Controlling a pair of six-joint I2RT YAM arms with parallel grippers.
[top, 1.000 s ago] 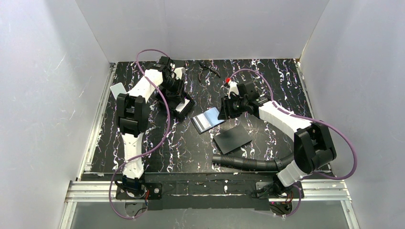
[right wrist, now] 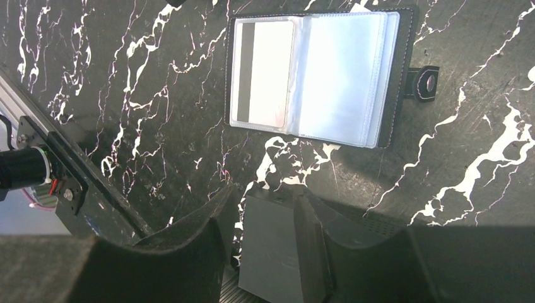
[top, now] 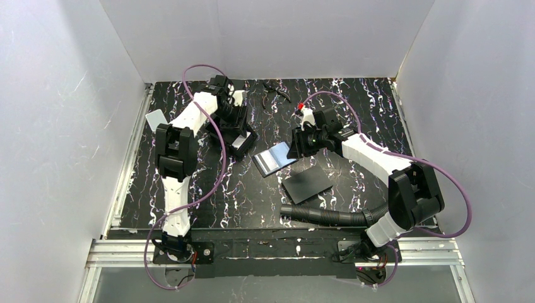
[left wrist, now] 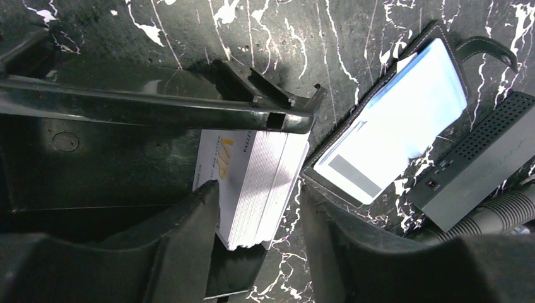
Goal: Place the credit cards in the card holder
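Observation:
A thick stack of white cards (left wrist: 262,189) stands on edge in the black box (left wrist: 94,164), with gold "VIP" lettering on its face. My left gripper hangs over the stack, open, one finger on either side; whether they touch it I cannot tell. The black card holder (right wrist: 340,79) lies unfolded on the table, showing clear sleeves. A white card with a dark stripe (right wrist: 271,72) sits in its left sleeve in the right wrist view. Beside the holder in the top view, my right gripper (top: 296,151) is open and empty.
A flat dark grey box (top: 306,184) lies in front of the holder, and a ribbed black hose (top: 325,215) runs along the front edge. Pliers (top: 276,93) rest at the back. A white rectangular piece (top: 156,118) is at the far left.
My left gripper has shifted slightly right and toward the front over the box. The right arm, the holder and the other things look unmoved.

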